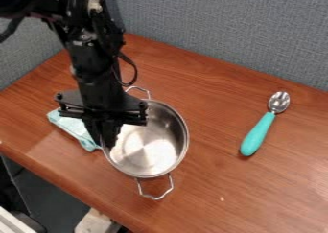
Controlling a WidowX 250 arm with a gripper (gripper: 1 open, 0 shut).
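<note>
A black gripper points down at the left rim of a steel pot with wire handles. Its fingertips are at that rim; whether they are closed on it is hard to tell. Behind and left of the gripper, partly hidden by it, a pale mint cloth lies on the table. A spoon with a turquoise handle lies on the right.
The wooden table has free room at the back and right. Its near left edge drops to a dark area below. Grey padded walls stand behind.
</note>
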